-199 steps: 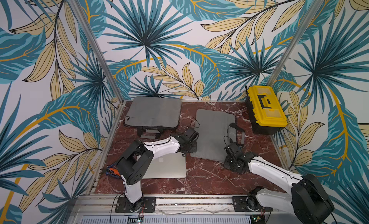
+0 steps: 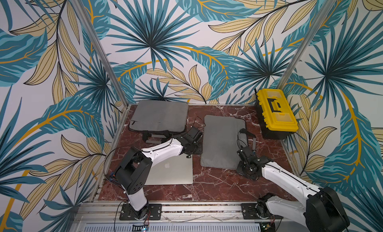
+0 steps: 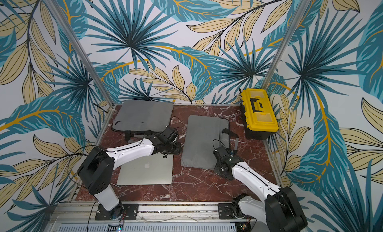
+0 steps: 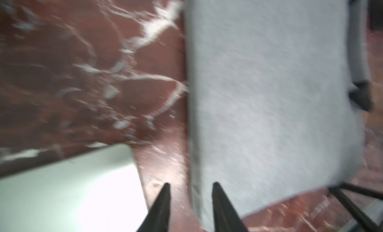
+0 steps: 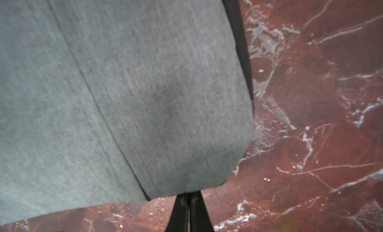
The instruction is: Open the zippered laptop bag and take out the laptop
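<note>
A grey laptop bag (image 2: 221, 140) lies in the middle right of the table, straps on its right side. My right gripper is shut at the bag's near edge, by the right corner; whether cloth is between its fingertips is hidden. My left gripper hangs above the gap between this bag and the silver laptop (image 3: 143, 172), its fingers apart with nothing seen between them. The laptop lies closed at front left, partly under the left arm in the top views. A second grey bag (image 2: 159, 114) lies at back left.
A yellow and black toolbox (image 2: 275, 108) stands at the back right. Bare marble table (image 2: 211, 184) shows in front of the middle bag and around its edges.
My left gripper has moved slightly back, toward the far side. My right gripper and the middle bag have shifted a little toward the front right.
</note>
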